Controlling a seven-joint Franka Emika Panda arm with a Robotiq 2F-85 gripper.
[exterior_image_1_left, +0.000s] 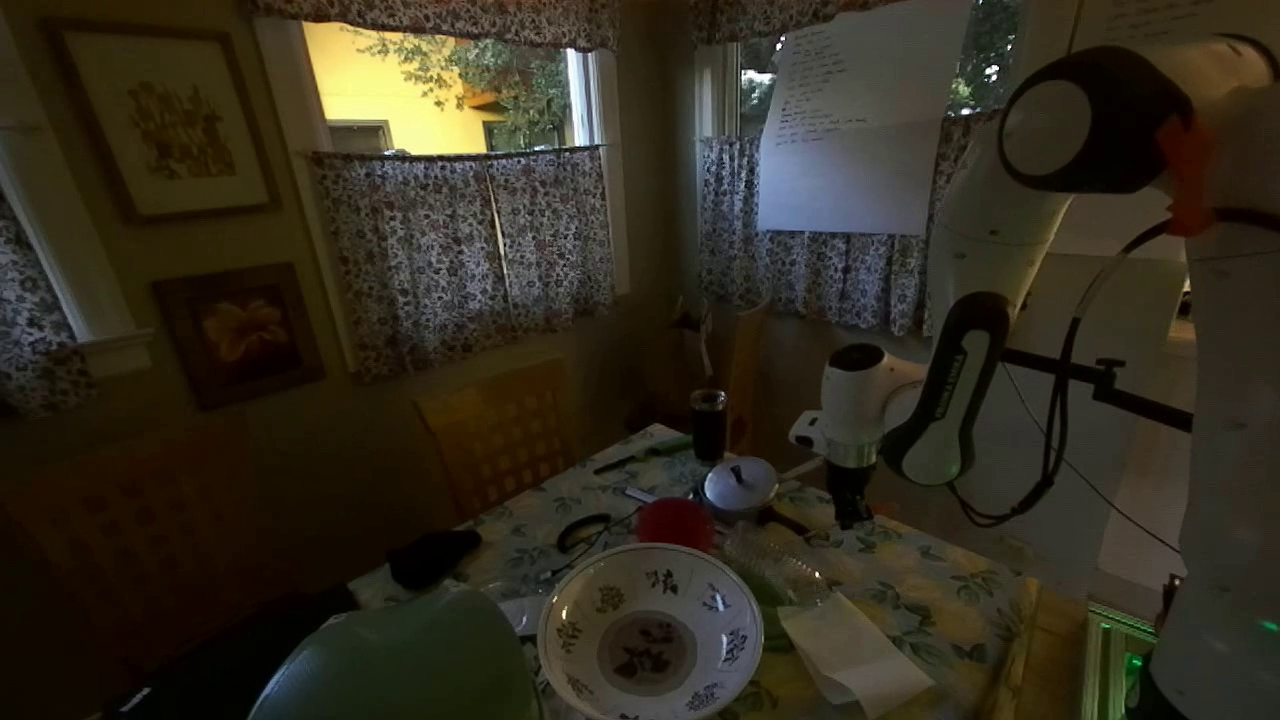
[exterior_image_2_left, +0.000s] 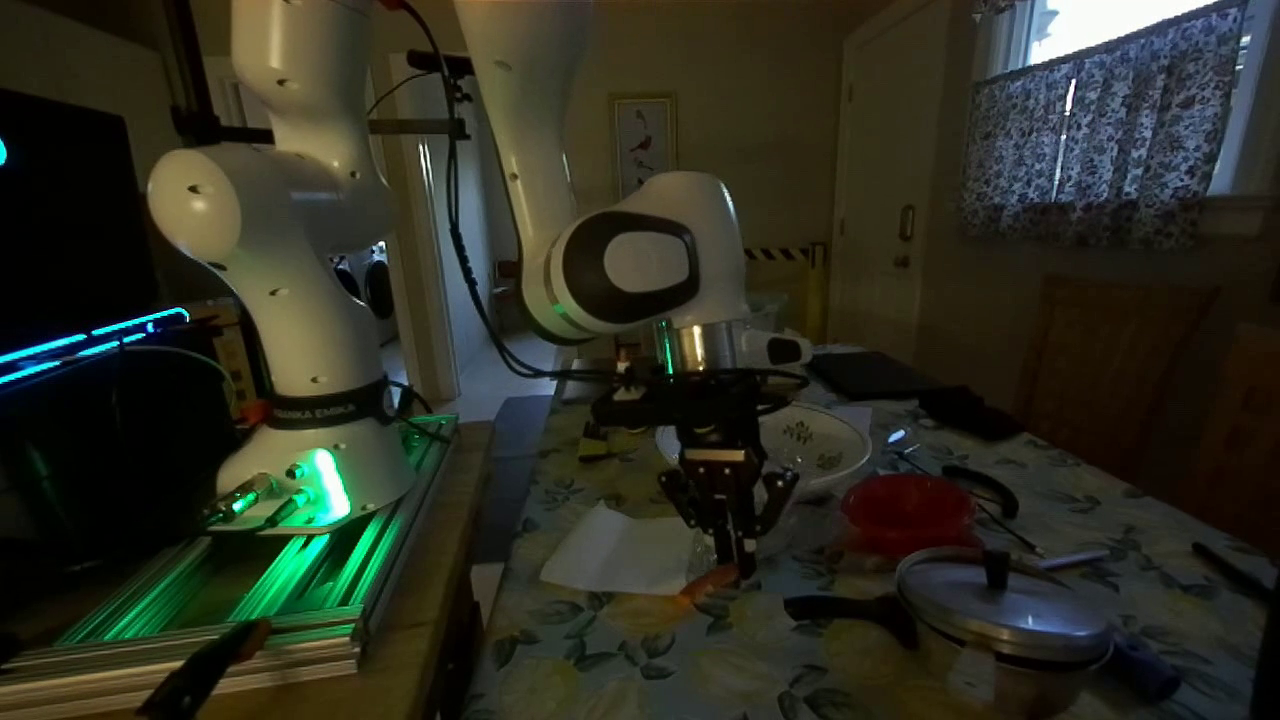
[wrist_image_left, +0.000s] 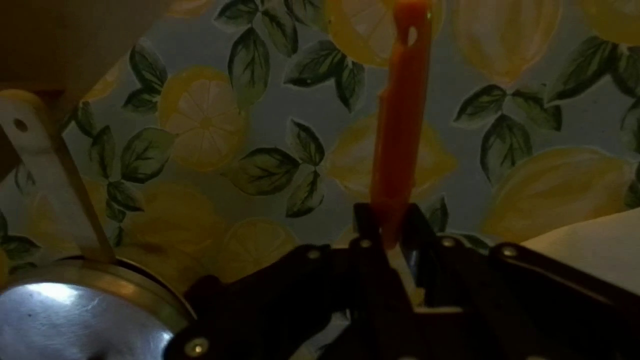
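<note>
In the wrist view an orange handle-like piece with a hole near its far end is pinched between the black fingertips of my gripper. It points away from the fingers, over the lemon-print tablecloth. In exterior view 2 the gripper points downward, with the orange piece at its tips, near the white paper. Exterior view 1 has the gripper to the right of the lidded pot, above the table; the orange piece is hard to make out there.
A lidded pot with a dark handle stands close by, and a red bowl sits behind it. A large patterned bowl, a clear bottle and a white sheet lie nearer the camera. Right of the gripper, the tablecloth is bare.
</note>
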